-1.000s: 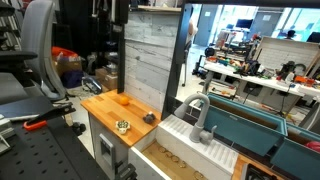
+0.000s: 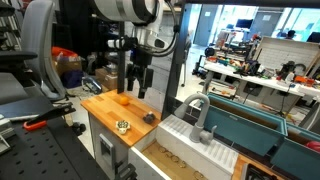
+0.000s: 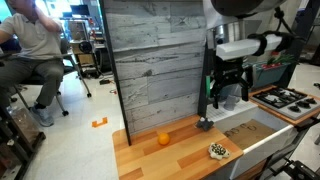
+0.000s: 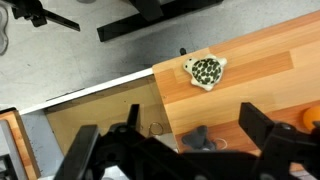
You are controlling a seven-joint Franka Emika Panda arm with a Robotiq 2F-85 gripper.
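Note:
My gripper [image 2: 137,86] hangs in the air over the wooden counter [image 2: 102,107], its fingers spread and nothing between them. In the wrist view, the dark fingers stand apart at left and right. A patterned turtle-like toy [image 4: 206,70] lies near the counter's front edge. Farther back sits a small dark grey object [image 4: 198,138], partly beyond the fingers. An orange round object [image 3: 163,138] rests toward the counter's other end, at the right edge of the wrist view. None of these touches the gripper.
An open drawer [image 4: 95,120] juts out beside the wooden top. The sink's grey faucet [image 2: 195,102] rises to the right in exterior view 1. A grey plank wall [image 3: 160,75] stands behind the counter. Bare wood surrounds the objects.
The arm has come down from high up and shifted right in exterior view 1, bringing the gripper lower over the counter. The objects on the counter have stayed put.

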